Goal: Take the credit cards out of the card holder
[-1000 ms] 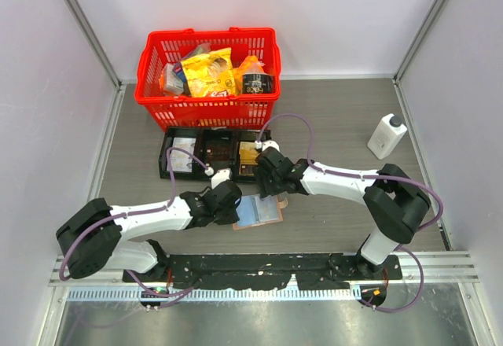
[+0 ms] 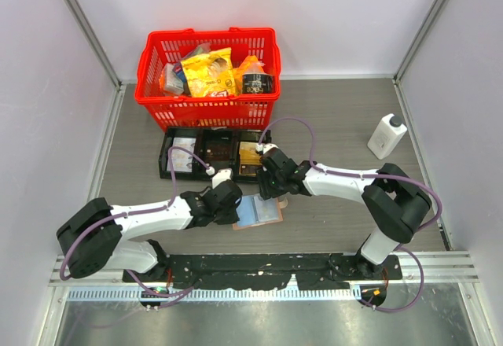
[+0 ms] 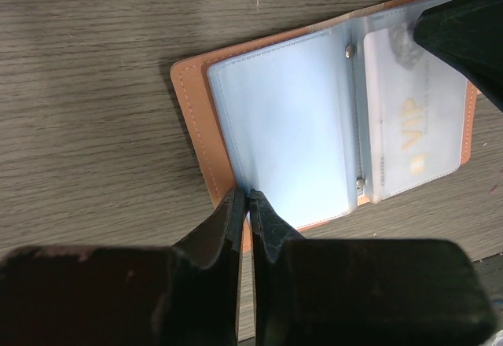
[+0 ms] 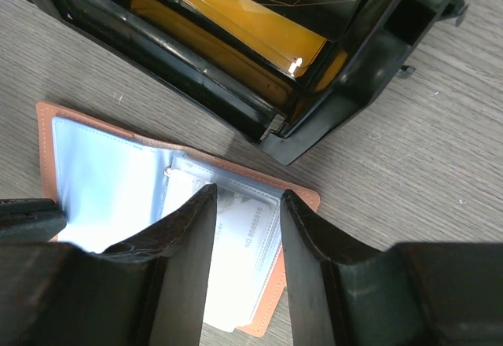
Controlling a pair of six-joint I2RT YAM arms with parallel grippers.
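Observation:
The card holder [image 2: 266,219] lies spread flat on the table, tan leather with clear sleeves inside. Its left leaf has a bluish sleeve [image 3: 279,118]. Behind the clear sleeve of the right leaf shows a pale card, marked "VIP" [image 3: 412,122] in the left wrist view. My left gripper is at the left sleeve's outer edge, fingertips close together; whether the edge is caught between them is hidden. Over the right leaf, my right gripper stands open, one finger [image 4: 206,204] above the card sleeve and the other near the leaf's outer border.
A black compartment tray [image 4: 236,98] sits close behind the holder, and a red basket [image 2: 208,112] of packets stands beyond it. A white bottle [image 2: 387,136] is at the far right. Bare table lies to the right of the holder.
My right gripper has shifted slightly right and toward the front over the holder. The left arm and the holder look unmoved.

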